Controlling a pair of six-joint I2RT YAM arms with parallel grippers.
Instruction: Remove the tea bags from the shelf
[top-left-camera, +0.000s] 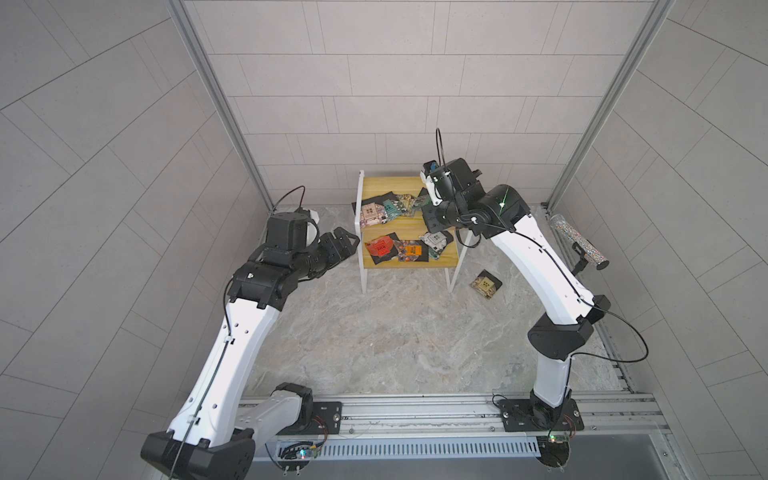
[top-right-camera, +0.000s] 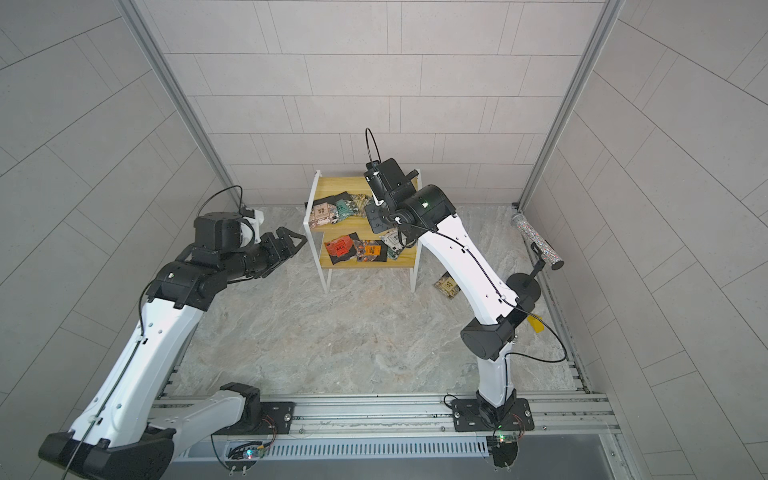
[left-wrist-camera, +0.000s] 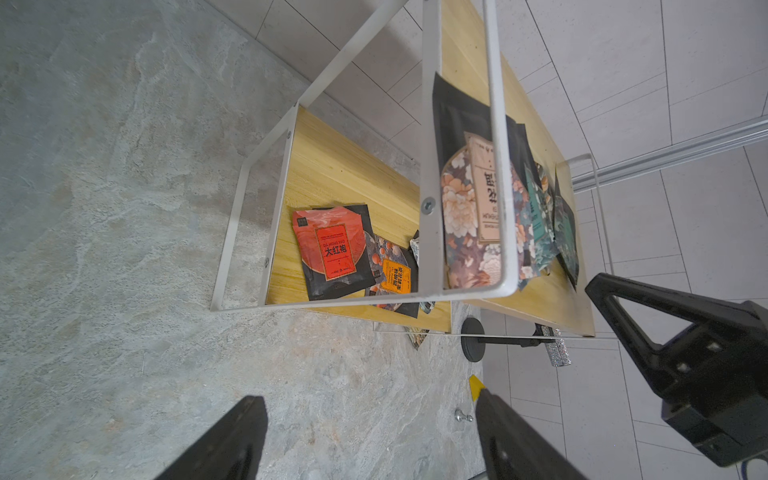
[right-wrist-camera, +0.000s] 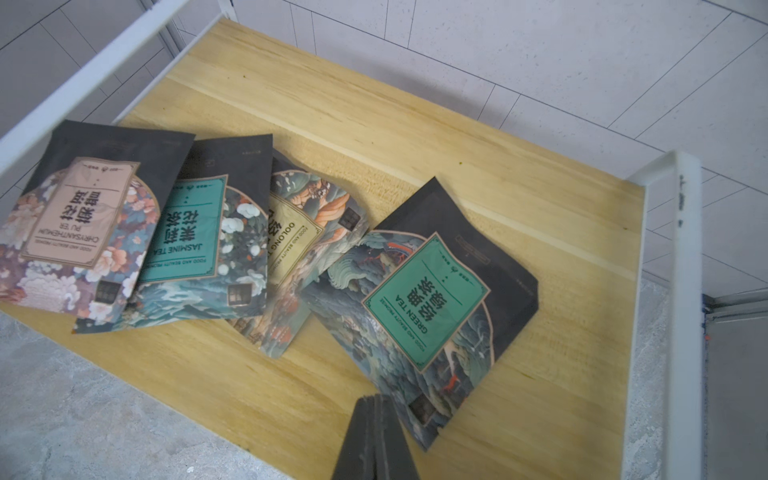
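In the right wrist view a green-label tea bag (right-wrist-camera: 428, 302) lies tilted on the upper shelf board (right-wrist-camera: 560, 400). My right gripper is shut with nothing between its fingers, just beside that bag's lower corner. To its left overlap an oolong bag (right-wrist-camera: 300, 232), a jasmine bag (right-wrist-camera: 200, 232) and a pink-label chrysanthemum bag (right-wrist-camera: 84, 212). On the lower board lie a red bag (top-left-camera: 380, 246), an orange-label bag (top-left-camera: 410, 251) and a white-label bag (top-left-camera: 436, 242). My left gripper stands open and empty, left of the shelf.
White frame bars (right-wrist-camera: 684, 320) edge the shelf's sides. Another tea bag (top-left-camera: 485, 284) lies on the floor right of the shelf. A patterned cylinder on a stand (top-left-camera: 577, 240) is farther right. The floor in front of the shelf is clear.
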